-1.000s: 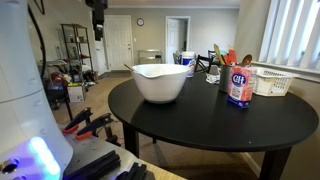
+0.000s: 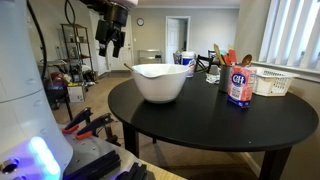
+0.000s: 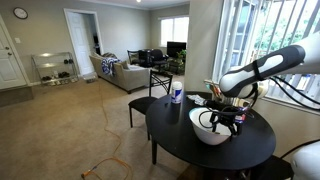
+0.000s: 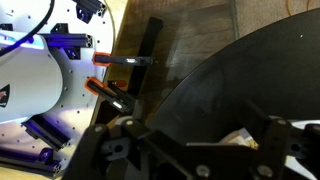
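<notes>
A large white bowl (image 2: 162,86) stands upright on the round black table (image 2: 215,122), and the tip of some utensil shows at its left rim. My gripper (image 2: 110,50) hangs open in the air, left of the bowl and above its rim in exterior view 1. In exterior view 2 the arm overlaps the bowl (image 3: 203,128). The wrist view shows the open gripper with nothing held between its fingers. Part of the bowl (image 4: 304,126) appears at the lower right there, mostly covered by a finger.
Right of the bowl stands a red, white and blue container (image 2: 240,88). Behind it are a utensil holder (image 2: 224,77) and a white basket (image 2: 272,82). A white and blue tub (image 2: 187,58) sits farther back. The table's front is bare.
In exterior view 1 my gripper has come down and shifted right toward the bowl. The bowl and the other tabletop things have stayed put.
</notes>
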